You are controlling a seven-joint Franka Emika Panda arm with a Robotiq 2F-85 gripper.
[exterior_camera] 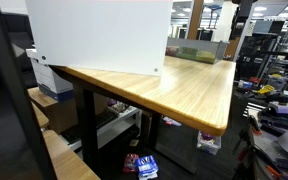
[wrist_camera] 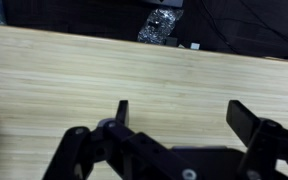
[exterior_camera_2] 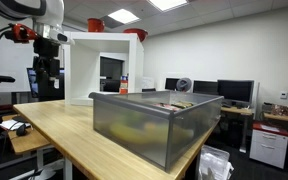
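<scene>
My gripper is open, its two dark fingers wide apart with only bare wood beneath them in the wrist view. It hangs above the wooden table (wrist_camera: 199, 80), close to the table's edge. In exterior view 2 the arm stands at the left, and the gripper (exterior_camera_2: 46, 78) points down over the left end of the table. A grey see-through bin (exterior_camera_2: 144, 125) rests on the table, well to the right of the gripper. Some items show in it, too unclear to name. Behind the bin stands a white open-fronted box (exterior_camera_2: 84, 70).
A small container with a red and blue label (exterior_camera_2: 124, 84) stands by the white box. Under the table, blue packets (exterior_camera: 147, 167) lie on the dark floor. The table's left part is bare. Desks with monitors (exterior_camera_2: 235, 91) stand farther back.
</scene>
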